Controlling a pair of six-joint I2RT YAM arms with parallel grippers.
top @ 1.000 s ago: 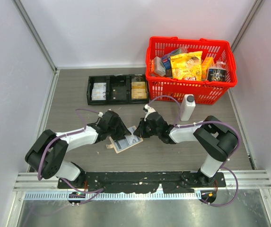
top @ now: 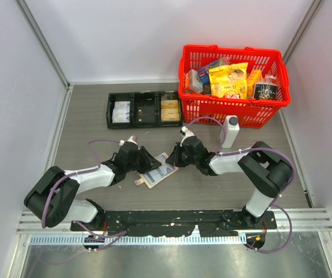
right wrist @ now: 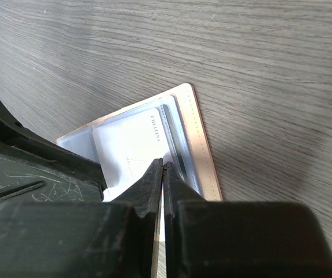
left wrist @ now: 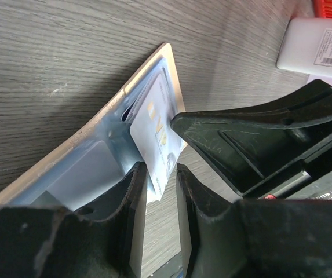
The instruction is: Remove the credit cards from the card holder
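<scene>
The tan-edged card holder [top: 152, 178] lies spread on the table between both grippers, its clear bluish pockets facing up. A white card with pale yellow marks [left wrist: 157, 130] sits at a pocket near the holder's far end, and its near part bulges up. My left gripper is part open over this card, with one fingertip at the card's near end; no firm hold shows. From the other side, my right gripper is shut on the holder's edge, its tips hiding what is pinched. The holder's near end is partly hidden by the left gripper.
A black tray [top: 145, 125] with stacks of cards in its side compartments stands behind. At the back right are a red basket [top: 197, 110] full of packages and a white bottle [top: 230, 133]. Bare table lies left and in front of the holder.
The holder and right gripper have shifted slightly to the right. My left forearm has swung a little left and toward the front, while its fingers stay over the holder.
</scene>
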